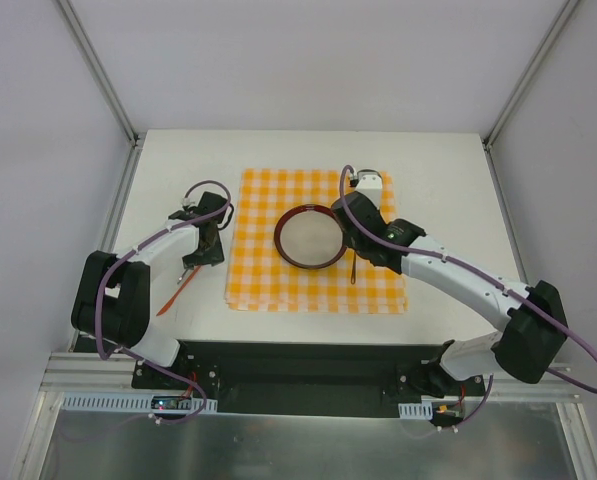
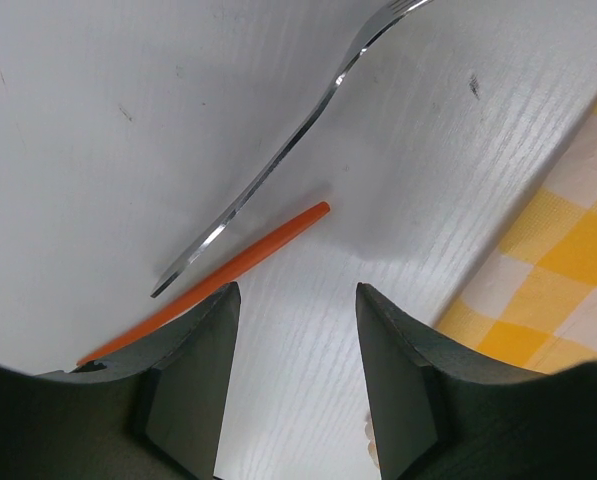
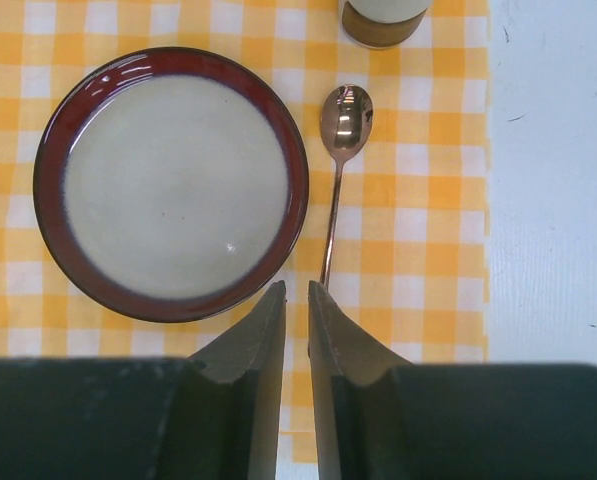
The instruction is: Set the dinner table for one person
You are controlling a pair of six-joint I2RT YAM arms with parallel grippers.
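Observation:
On the yellow checked mat sits a brown-rimmed plate. To its right lie a spoon and, at the mat's top, a cup, partly out of frame. Left of the mat, on the white table, lie a fork and an orange-handled utensil, probably side by side. My left gripper stands open over them, nothing between its fingers. My right gripper hangs over the mat's right part, its fingers slightly apart with nothing seen between them.
The white table is clear at the back and right of the mat. Walls bound it at both sides and behind. The arms' bases stand at the front edge.

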